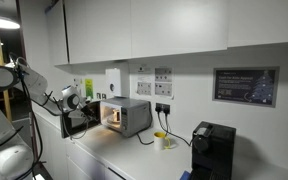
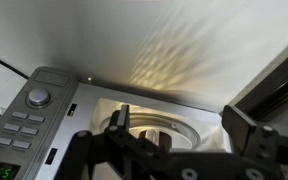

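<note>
A silver microwave (image 1: 126,115) stands on the counter, its lit inside showing at the left end. My gripper (image 1: 88,107) is at that lit front, beside a dark panel that looks like the swung-out door (image 1: 76,122). In the wrist view the gripper is open, its two dark fingers spread across the bright opening (image 2: 134,112). A small dark shape shows between them inside the opening, too unclear to name, and I see no grip on it. The control panel (image 2: 29,115), with a round knob and lit display, lies to the left.
To the microwave's right are a yellow-and-white mug (image 1: 161,143) and a black coffee machine (image 1: 213,150). Wall cupboards (image 1: 179,27) hang above. A stretch of counter (image 1: 134,158) in front of the microwave is bare. A cable runs at the wrist view's left edge.
</note>
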